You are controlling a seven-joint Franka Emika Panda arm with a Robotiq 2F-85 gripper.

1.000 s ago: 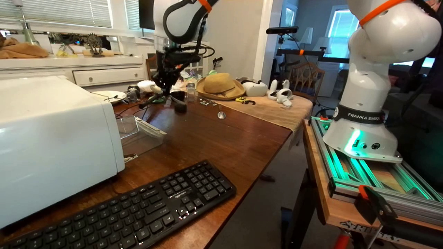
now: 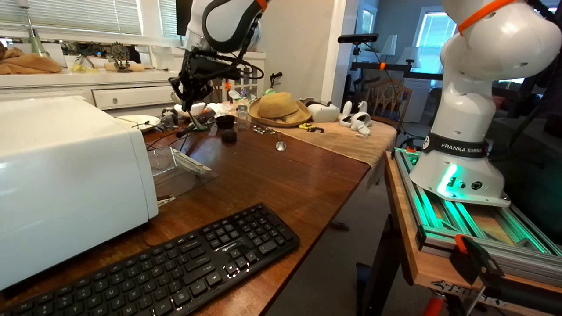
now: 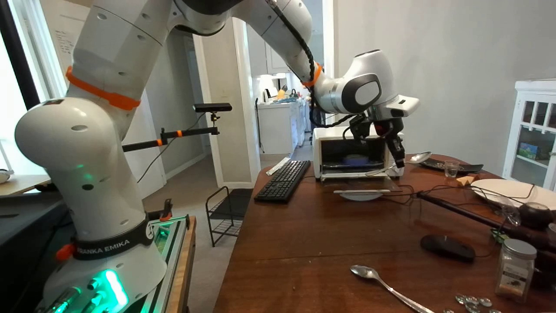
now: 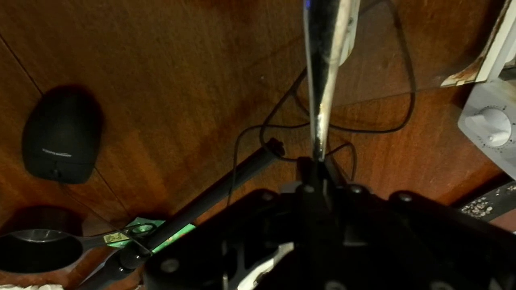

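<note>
My gripper is shut on a silver metal spoon (image 4: 321, 92), above the table. In the wrist view one long end of it runs up from the fingertips. Exterior view 2 shows the spoon's rounded bowl (image 3: 420, 157) to the right of the gripper (image 3: 400, 162) and a thin handle to the left, in front of the toaster oven (image 3: 329, 134). The oven door (image 3: 359, 183) is down, its inside dark with a bluish round thing in it. In exterior view 1 the gripper (image 2: 188, 105) is beyond the oven, pointing down.
A second spoon (image 3: 388, 287) lies on the bare tabletop. A black mouse (image 4: 63, 135), a black pole (image 4: 227, 181) and loose cables lie below the gripper. A keyboard (image 3: 284, 181) sits beside the oven; a white plate (image 3: 521, 192) and a jar (image 3: 516, 268) are on the right.
In exterior view 1 my gripper has moved left and slightly up, toward the oven's side, and has tilted. The spoon has moved along with it.
</note>
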